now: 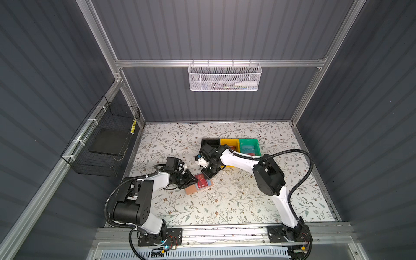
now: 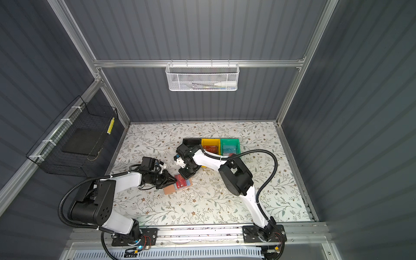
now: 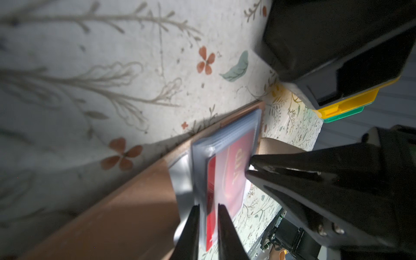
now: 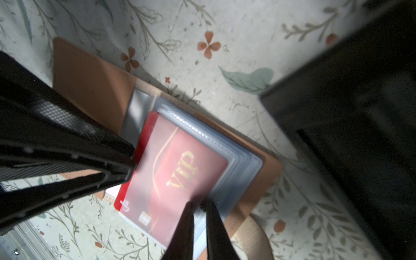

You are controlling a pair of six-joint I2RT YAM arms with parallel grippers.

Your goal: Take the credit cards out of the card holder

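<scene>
The tan card holder (image 4: pixel 93 78) lies open on the patterned surface, with a stack of clear sleeves and a red VIP card (image 4: pixel 182 173) on top. My left gripper (image 1: pixel 190 182) is shut, its tips at the red card's edge on the tan flap's side, as the right wrist view shows. My right gripper (image 1: pixel 204 173) is over the other end of the holder and sleeves, its fingertips close together at the stack; exactly what lies between them is hard to see.
Behind the right arm stand black, yellow (image 1: pixel 229 141) and green (image 1: pixel 254 143) bins with items inside. A wire basket (image 1: pixel 108 143) hangs on the left wall, a white one (image 1: pixel 224 78) on the back wall. The front right of the surface is clear.
</scene>
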